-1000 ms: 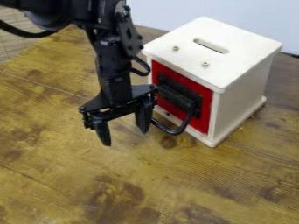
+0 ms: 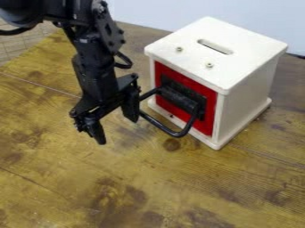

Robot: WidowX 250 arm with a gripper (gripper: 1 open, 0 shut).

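My black gripper (image 2: 114, 126) hangs low over the wooden floor, left of a white box (image 2: 237, 64), with its two fingers spread apart and nothing seen between them. The box has a red front panel (image 2: 199, 127) with a black fixture (image 2: 183, 96) on it. A black looped handle (image 2: 163, 126) sticks out from that fixture toward the gripper, its near part close to the right finger; whether they touch is unclear.
The wooden surface (image 2: 71, 187) is clear in front and to the left. A white wall (image 2: 191, 13) stands behind the box, and the top of the box has a slot and small fittings.
My arm and gripper have moved to the left, away from the box, so more of the looped handle shows. The box looks unmoved.
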